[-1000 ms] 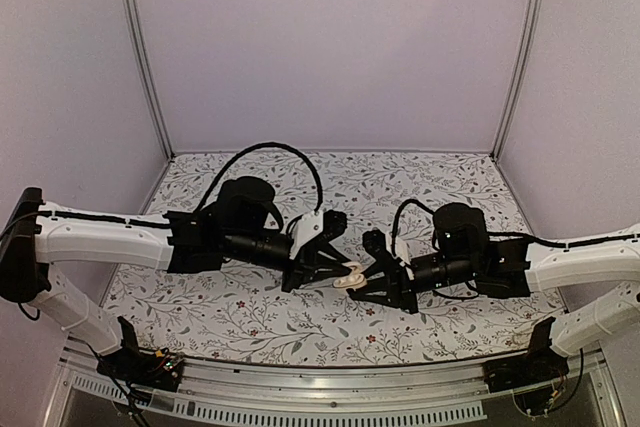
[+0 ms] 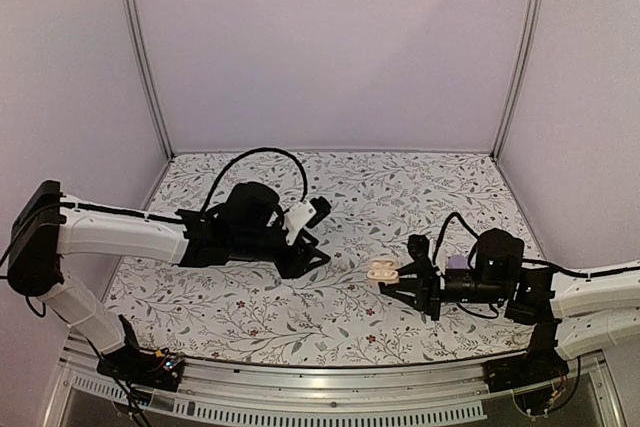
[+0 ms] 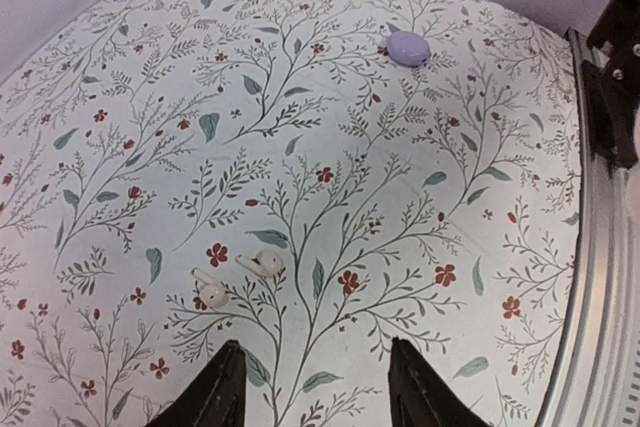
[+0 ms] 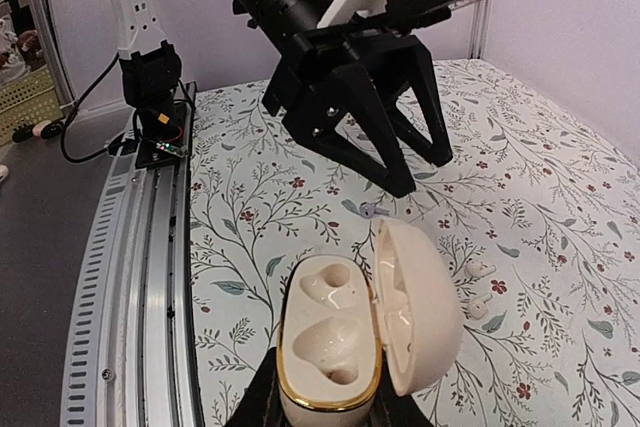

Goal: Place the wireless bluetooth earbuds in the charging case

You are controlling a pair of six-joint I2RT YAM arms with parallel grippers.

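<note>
My right gripper (image 2: pixel 385 288) is shut on the white charging case (image 4: pixel 328 322), holding it above the table. The lid (image 4: pixel 420 307) is swung open, and both wells inside look empty. Two white earbuds lie loose and close together on the table: one earbud (image 3: pixel 213 294) and, slightly farther back, another earbud (image 3: pixel 268 263). My left gripper is part open above the table, apart from the case, with nothing between its fingers. In the left wrist view both earbuds appear beyond the left fingertip. The top view does not clearly show them.
A small pale purple rounded object (image 3: pixel 408 48) sits by itself on the floral tabletop (image 3: pixel 330 217). A metal rail (image 2: pixel 330 387) runs along the front edge, and pale walls enclose the other sides. The back of the table is bare.
A second ago my left gripper was at the case's lid. It has since drawn away to the left and tilted downward. My right gripper has carried the open case to the right.
</note>
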